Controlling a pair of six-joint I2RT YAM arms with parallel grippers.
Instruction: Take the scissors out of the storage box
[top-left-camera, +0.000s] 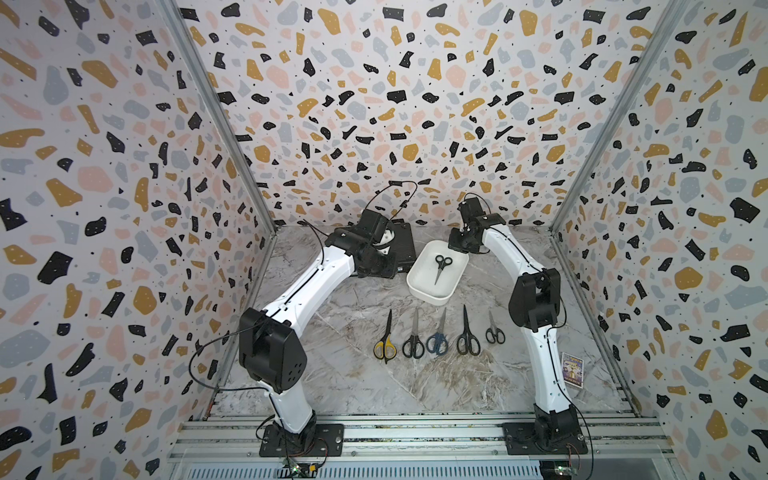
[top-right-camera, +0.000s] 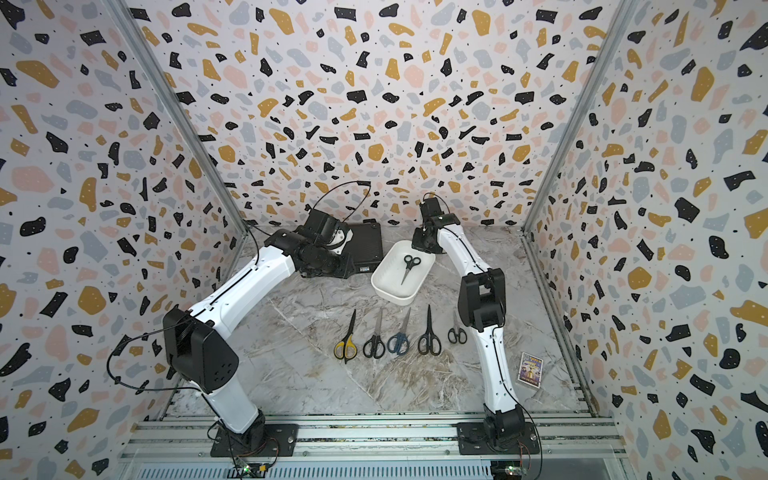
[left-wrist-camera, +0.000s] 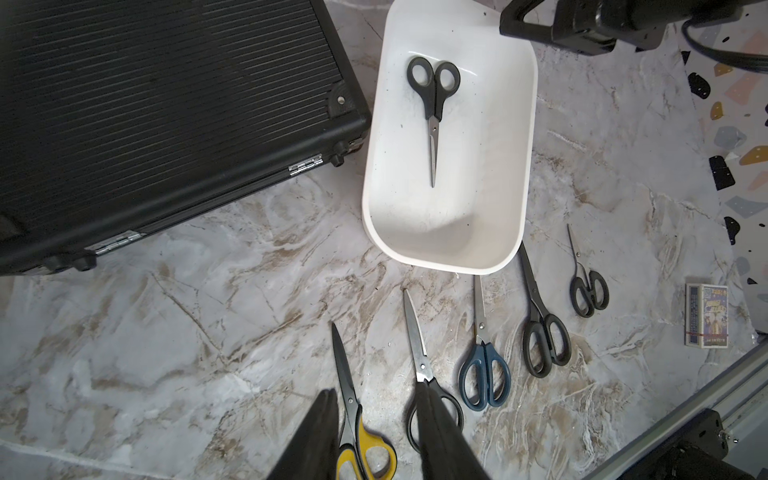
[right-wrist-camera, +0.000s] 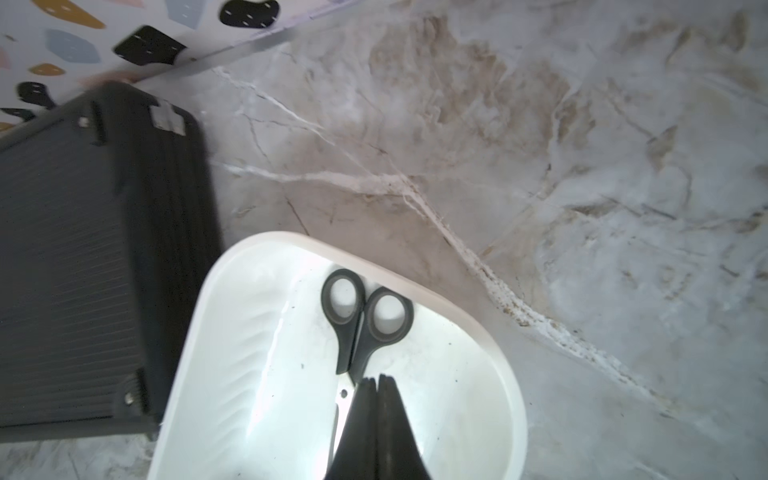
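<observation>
The black-handled scissors (right-wrist-camera: 352, 336) lie flat inside the white storage box (right-wrist-camera: 497, 361), handles toward the far wall and blades toward the front. In the right wrist view my right gripper is shut, nothing between its fingers; it hangs above the box, and its tips overlap the scissors' blades in the picture. From the left wrist view, the same scissors (left-wrist-camera: 433, 104) show in full, clear of the right gripper, which is at the box's far right corner. My left gripper stands open and empty above the marble table, left of the box.
Scissors with yellow handles (left-wrist-camera: 364, 444), blue handles (left-wrist-camera: 485, 376) and black handles (left-wrist-camera: 546, 344) lie in a row in front of the box. A black case (left-wrist-camera: 176, 104) stands left of it. A small card box (left-wrist-camera: 707, 315) lies at far right.
</observation>
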